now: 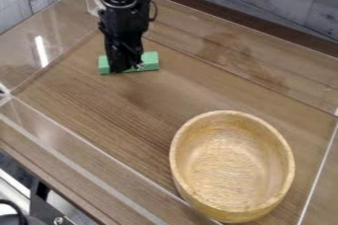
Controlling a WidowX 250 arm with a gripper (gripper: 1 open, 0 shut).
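Observation:
A green rectangular object lies on the wooden table in the upper left of the camera view. My black gripper comes down from the top onto it, fingertips low at its near edge and partly over it. The gripper looks shut; whether anything is between its fingers cannot be made out.
A round tan bowl sits at the lower right of the wooden table. The centre and upper right of the tabletop are bare. Dark clutter shows past the table's lower-left edge.

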